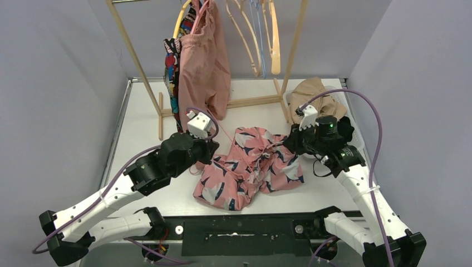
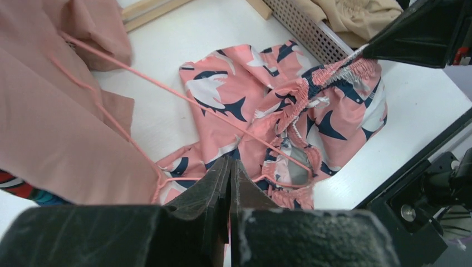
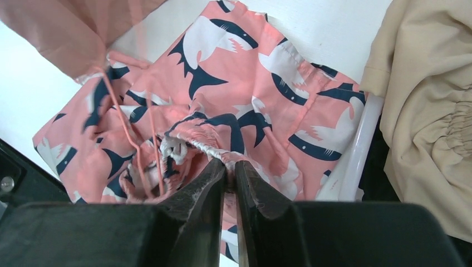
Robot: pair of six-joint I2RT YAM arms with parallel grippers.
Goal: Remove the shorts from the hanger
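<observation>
The pink shorts with a navy and white shark print point(image 1: 231, 186) lie bunched on the white table. My right gripper point(image 1: 288, 146) is shut on their waistband, which is pulled taut toward it and shows between its fingers. In the left wrist view, the thin pink hanger point(image 2: 211, 113) lies slanted over the shorts. One end sits within the gathered waistband opening; the other reaches toward the hanging plain pink trousers. Shut fingertips mark my left gripper above the shorts, close to the hanger's lower bar. I see nothing clearly gripped between them.
Plain pink trousers point(image 1: 205, 72) hang from the wooden rack point(image 1: 253, 102) at the back left, beside a colourful garment point(image 1: 171, 69). Empty hangers point(image 1: 275, 53) hang further right. A white basket point(image 1: 357, 130) with beige cloth point(image 1: 314, 100) stands by the right gripper.
</observation>
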